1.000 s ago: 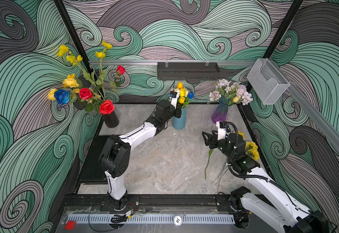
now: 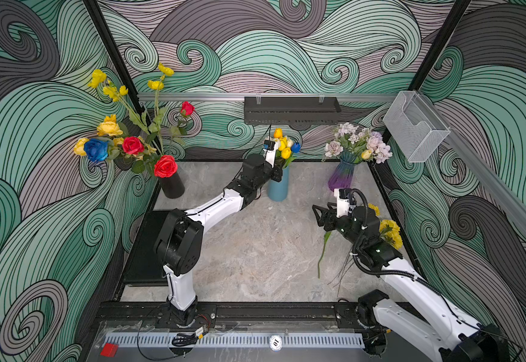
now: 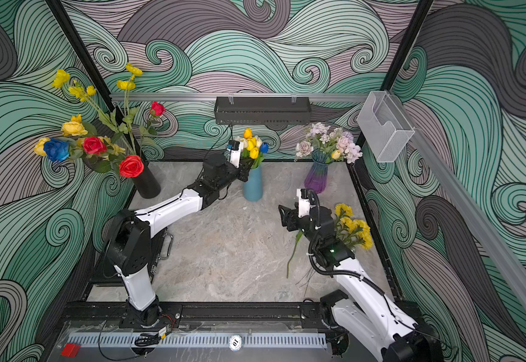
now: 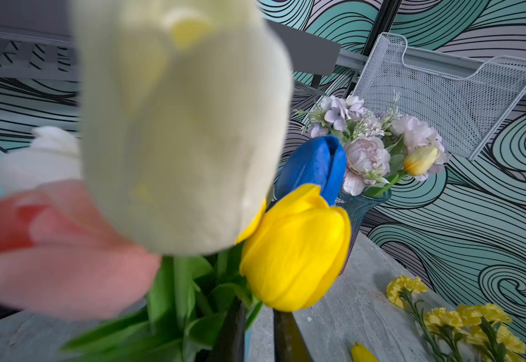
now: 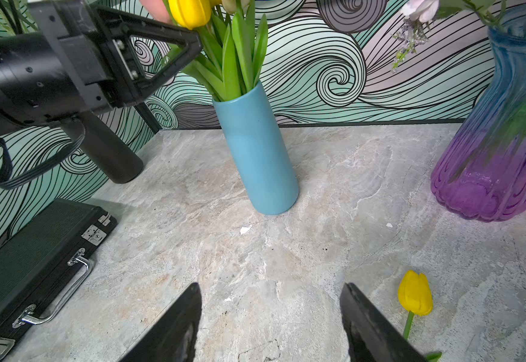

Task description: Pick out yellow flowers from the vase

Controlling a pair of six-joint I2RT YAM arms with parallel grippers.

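My left gripper is shut among the tulips, just above the light-blue vase (image 5: pixel 257 150). A yellow tulip (image 4: pixel 296 247) stands right over its fingertips. That bloom's green stem drops towards the narrow gap; whether it is pinched I cannot tell. Another yellow tulip (image 2: pixel 278 132) rises higher in the bunch. White, pink and blue tulips (image 4: pixel 314 166) crowd round. Well away to the right, my right gripper hangs open and empty above the table. On the table beside it lies a loose yellow tulip (image 5: pixel 415 293).
A purple-blue vase (image 2: pixel 339 176) of pale flowers stands at the back right. Yellow carnations (image 2: pixel 390 232) lie by the right edge. The black vase (image 2: pixel 172 185) and black case (image 5: pixel 39 265) occupy the left. Mid-table is clear.
The yellow tulip at my left gripper has shifted slightly up and to the right. The left arm stays almost in place; the right arm has moved very slightly.
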